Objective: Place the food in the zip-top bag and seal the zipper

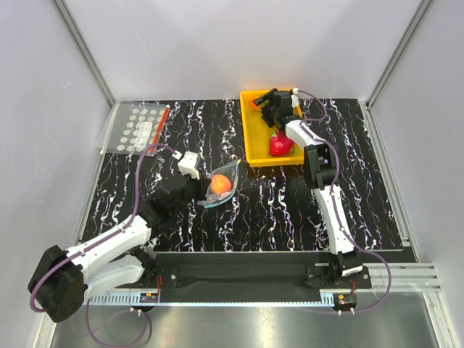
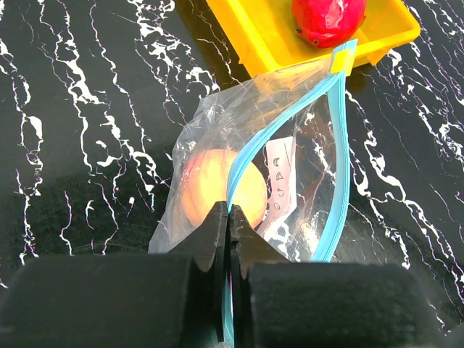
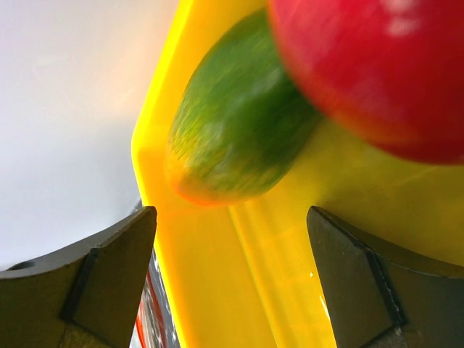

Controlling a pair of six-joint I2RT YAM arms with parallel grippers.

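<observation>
A zip top bag with a blue zipper lies on the table, an orange round food inside. My left gripper is shut at the zipper edge. My right gripper is in the yellow bin, fingers apart with nothing between them, just before a green oblong food with an orange tip. A red round food is beside that. Another red food sits in the bin's front part.
A clear zip top bag with a red zipper and white discs lies at the back left. The marble table is clear between bag and bin's left side, and at front centre. White walls border the table.
</observation>
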